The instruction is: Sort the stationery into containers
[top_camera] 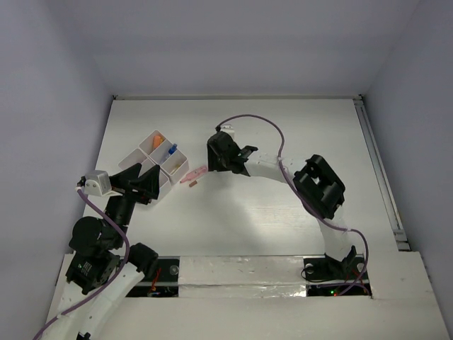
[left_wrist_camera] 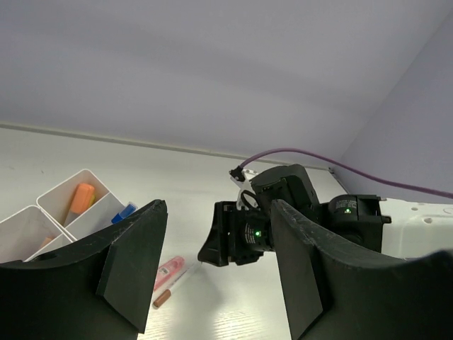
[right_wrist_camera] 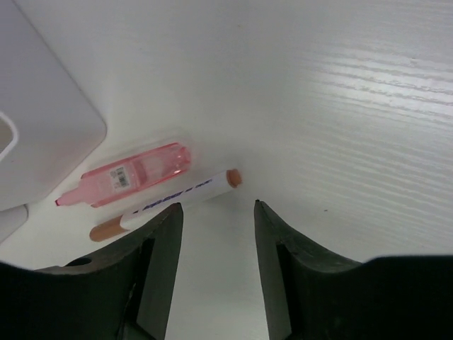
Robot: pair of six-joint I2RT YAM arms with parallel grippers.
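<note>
A pink translucent bottle-like item [right_wrist_camera: 138,172] and a white stick with brown ends [right_wrist_camera: 184,195] lie side by side on the table beside the white containers [right_wrist_camera: 42,120]. My right gripper is open above and beside them, nothing between its fingers. My left gripper hangs open at the lower left, nearer the front than the containers. In the top view, the containers [top_camera: 177,170] hold an orange item [top_camera: 158,141] and a blue item [top_camera: 172,149].
The table [top_camera: 283,120] is bare behind and right of my right arm. Walls enclose it at the back and sides. A purple cable runs along each arm.
</note>
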